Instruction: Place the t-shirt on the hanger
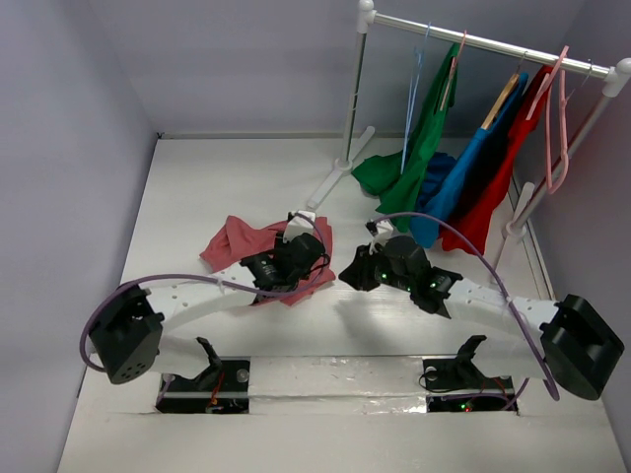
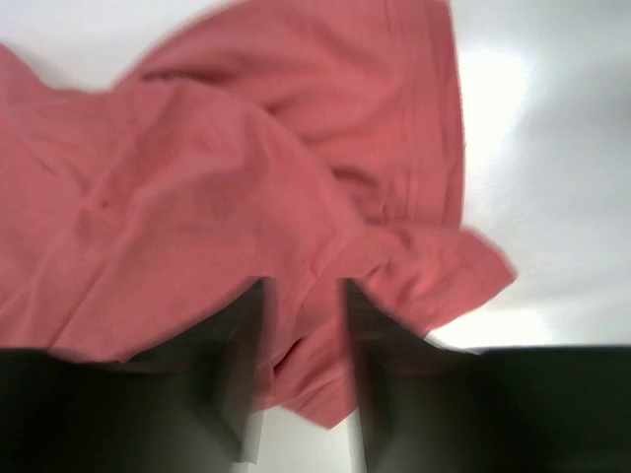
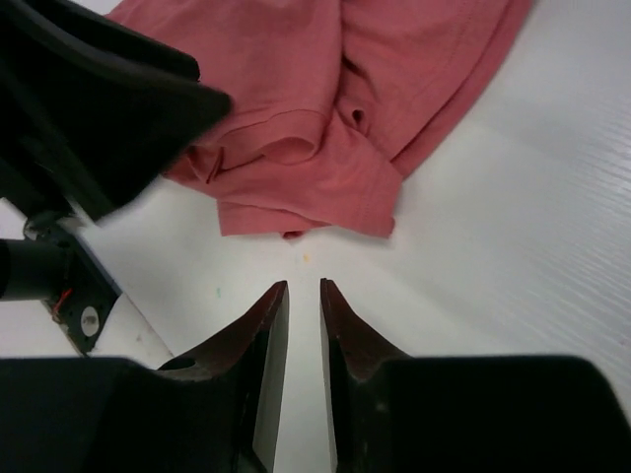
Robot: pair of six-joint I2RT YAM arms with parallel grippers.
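The reddish t-shirt [image 1: 246, 240] lies crumpled on the white table, partly covered by my left arm in the top view. Over it hovers my left gripper, its blurred fingers a small way apart with cloth visible below and between them. My right gripper is to the right of the shirt, low over bare table. A narrow gap shows between its fingertips, and nothing is in it. Folded edges of the shirt [image 3: 296, 187] spread ahead of it in the right wrist view. On the rack hang a blue hanger [image 1: 412, 103] and a pink hanger [image 1: 557, 128], both empty.
The rack's rail [image 1: 483, 41] spans the back right. Green [image 1: 419, 148], blue [image 1: 463, 177] and red [image 1: 488, 187] garments hang from it. A rack foot [image 1: 330, 182] stands behind the shirt. The table is bare at the back left.
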